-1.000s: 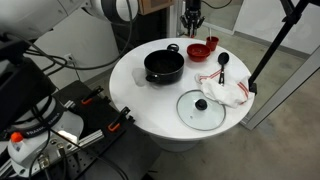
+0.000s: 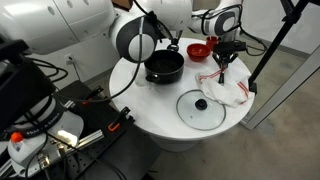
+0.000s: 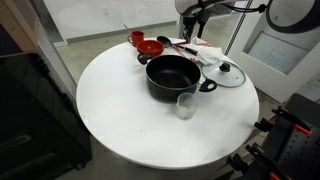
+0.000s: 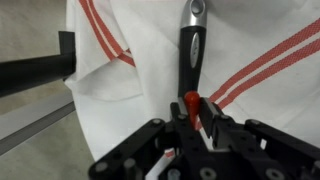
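A utensil with a black handle (image 4: 192, 62) lies along the white towel with red stripes (image 4: 255, 60) in the wrist view. Its handle runs down to the red tip (image 4: 191, 98) of another utensil, and its metal part runs out at the top of that view. My gripper is shut on a separate red-handled utensil, close above the cloth. In exterior view 1 the arm reaches over the far right of the table, above the towel (image 2: 235, 92). Whether the utensil still rests wholly on the towel, I cannot tell.
On the round white table (image 2: 160, 120) stand a black pot (image 2: 164, 68) and a red bowl (image 3: 150, 47), with a red cup (image 3: 136, 38) behind it. A glass lid (image 2: 201, 109) lies before the towel. A whitish cup (image 3: 187, 105) stands near the pot. The table's left side is clear.
From the far edge behind the red bowl and cup, my gripper has come right and down over the towel, onto the utensil. The pot, lid and towel have stayed put.
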